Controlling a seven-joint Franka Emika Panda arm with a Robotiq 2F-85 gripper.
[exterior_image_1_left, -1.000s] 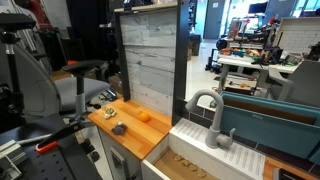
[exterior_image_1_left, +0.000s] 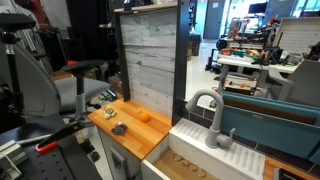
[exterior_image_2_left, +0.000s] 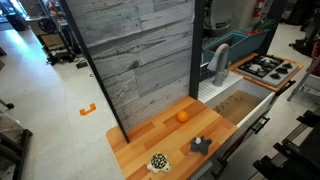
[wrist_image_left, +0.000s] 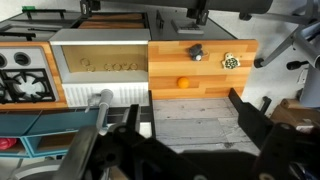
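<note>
High above the counter, my gripper stands open, its two dark fingers far apart at the bottom of the wrist view. Nothing shows between them. Below, on the wooden counter (wrist_image_left: 215, 80), sits a small orange ball-like object (wrist_image_left: 184, 82). Near it is a dark grey lobed object (wrist_image_left: 196, 51), and beside that a pale round piece with dark spots (wrist_image_left: 232, 60). All three are well apart from the gripper. The sink basin (wrist_image_left: 107, 64) beside the wood looks empty apart from small marks on its floor.
A grey faucet (exterior_image_2_left: 219, 63) rises behind the sink. The grey plank wall (exterior_image_2_left: 150, 70) borders the wooden counter's back. Beyond the sink lies a stovetop (exterior_image_2_left: 266, 67). Bare wood surrounds the small objects.
</note>
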